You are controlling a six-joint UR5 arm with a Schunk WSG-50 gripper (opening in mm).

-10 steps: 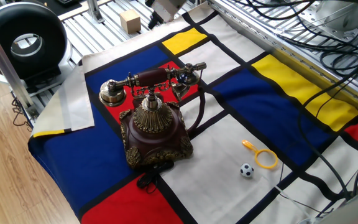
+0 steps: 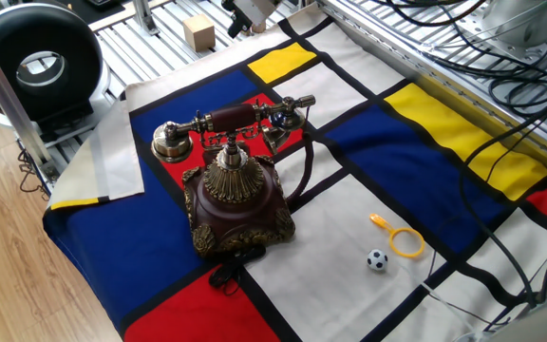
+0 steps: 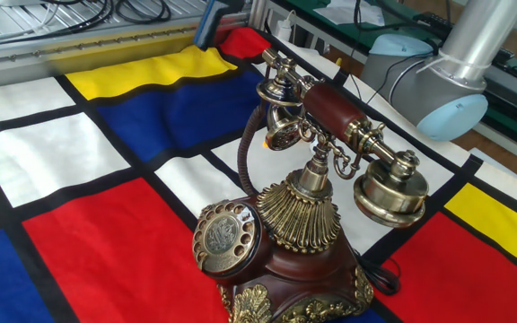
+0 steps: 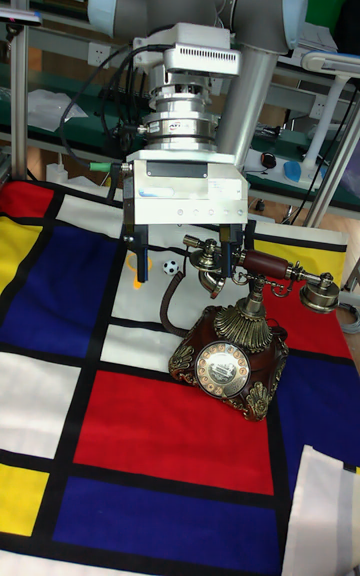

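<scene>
A dark red and brass rotary telephone (image 2: 239,195) stands upright on the colour-block cloth, its handset (image 2: 231,118) lying across the cradle. The dial (image 4: 223,368) faces the third exterior view. On a white patch lie a small black-and-white ball (image 2: 377,260) and, beside it, a yellow ring with a handle (image 2: 406,241). My gripper (image 4: 184,261) shows in the third exterior view, pointing down with its two fingers wide apart; one finger also shows at the top edge of the second. Nothing is held between them. In that view the ball and part of the yellow ring appear between the fingers, farther back; the right finger overlaps the handset's end.
A wooden block (image 2: 198,32) sits on the slatted metal surface beyond the cloth. Loose black cables (image 2: 501,123) hang at the right side. The cloth (image 4: 170,427) is bare in front of the telephone, with one corner folded over.
Telephone, ball and yellow ring stay where they were. Only the dark device at the top edge of the first exterior view shifts slightly.
</scene>
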